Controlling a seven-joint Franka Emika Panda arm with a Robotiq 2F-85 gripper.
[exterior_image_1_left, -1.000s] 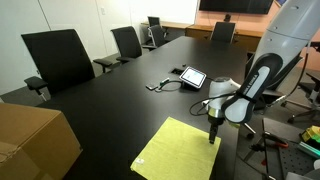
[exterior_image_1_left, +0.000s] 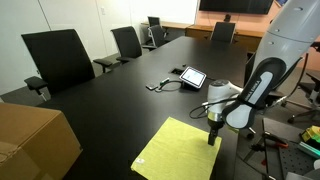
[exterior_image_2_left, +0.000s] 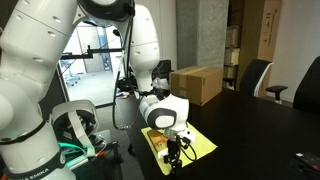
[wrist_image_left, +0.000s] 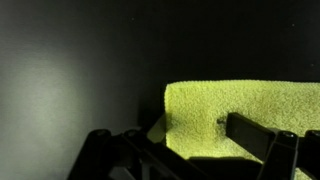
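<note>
A yellow cloth (exterior_image_1_left: 178, 150) lies spread out on the black table. In exterior view 1 my gripper (exterior_image_1_left: 213, 138) points down at the cloth's right-hand corner. The wrist view shows the same cloth (wrist_image_left: 260, 98) running off the right side, its corner close to the fingers. My gripper is partly open there, with a gap between its dark fingers and cloth surface visible in it. Whether the fingertips touch the cloth cannot be made out. From exterior view 2, the arm covers part of the cloth (exterior_image_2_left: 205, 142).
A large cardboard box (exterior_image_1_left: 35, 130) stands at the left of exterior view 1. A tablet-like device (exterior_image_1_left: 193, 77) and small cabled items (exterior_image_1_left: 160, 85) lie farther back. Black chairs (exterior_image_1_left: 58, 60) line the far side. Bare table surrounds the cloth's back and left sides.
</note>
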